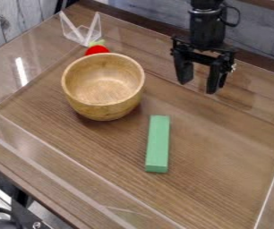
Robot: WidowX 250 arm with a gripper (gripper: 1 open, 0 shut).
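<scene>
My black gripper (203,63) is at the top right of the wooden table (223,170), pointing down with its fingers apart and nothing visible between them. A wooden bowl (102,87) sits left of centre. Behind it lies a red object (97,48), perhaps a tomato, near a clear, angular object (81,27) at the back left. A green rectangular block (158,143) lies lengthwise in the lower middle, apart from the bowl.
The table's right half below the gripper is bare, as is the lower left. A raised edge runs along the back right. A dark cable-like item shows at the bottom left corner.
</scene>
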